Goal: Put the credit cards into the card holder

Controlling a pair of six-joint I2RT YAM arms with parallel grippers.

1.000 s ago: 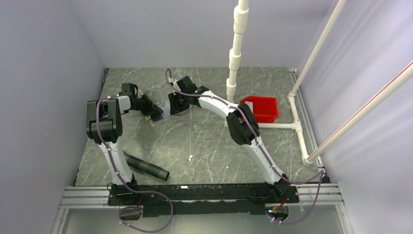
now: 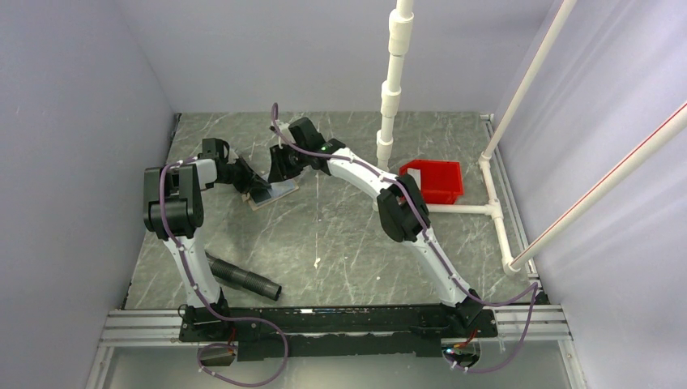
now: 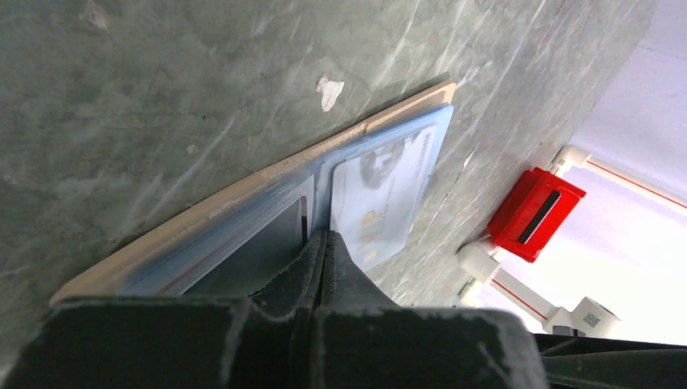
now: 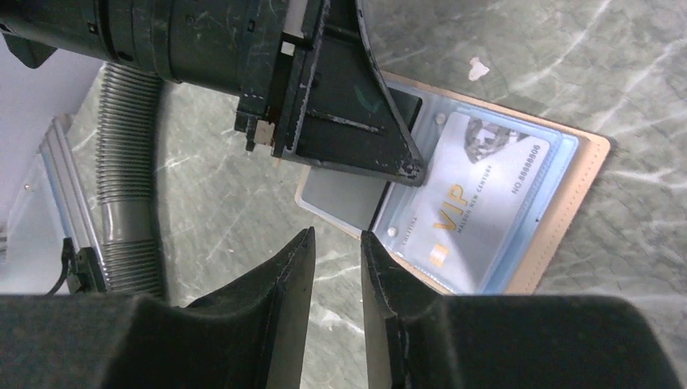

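The card holder (image 3: 381, 130), a blue tray on a tan board, lies flat at the table's left back. A white VIP card (image 4: 478, 194) rests in one half; a grey panel (image 4: 340, 194) fills the other. My left gripper is shut, its tips down on the holder by the dividing edge; nothing shows between its fingers. My right gripper stands open above the holder, nothing between its fingers.
A red container (image 2: 437, 182) sits at the right among white pipes (image 2: 454, 208). A dark ridged tube (image 2: 243, 275) lies at the front left. The middle of the table is clear.
My right gripper has moved a little to the left and up, uncovering more of the holder's right part in the top view. The left arm looks still.
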